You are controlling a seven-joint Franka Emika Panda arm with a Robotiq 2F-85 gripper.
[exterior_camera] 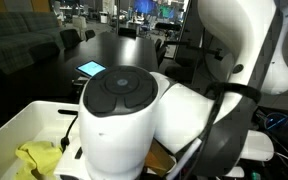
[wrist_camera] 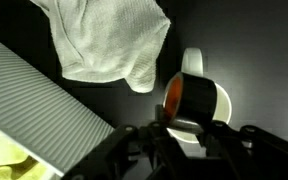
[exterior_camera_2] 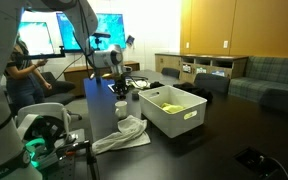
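A dark, cup-like object [wrist_camera: 197,98] with an orange inner side is at the fingertips of my gripper in the wrist view, and the fingers are shut on it. Right behind it shows a white mug [wrist_camera: 224,104], its handle pointing up in the picture; the dark object covers much of the mug's opening. Whether the two touch, I cannot tell. From exterior view 2, the white mug [exterior_camera_2: 122,109] stands on the dark table near the cloth. The arm hides the fingers in exterior view 1.
A crumpled pale cloth [wrist_camera: 109,35] lies beside the mug. The white box [exterior_camera_2: 175,122] stands close by, with a yellow cloth [exterior_camera: 39,157] inside. Free table [exterior_camera_2: 209,150] extends to the right of the box. A lit tablet [exterior_camera: 90,69] lies farther off.
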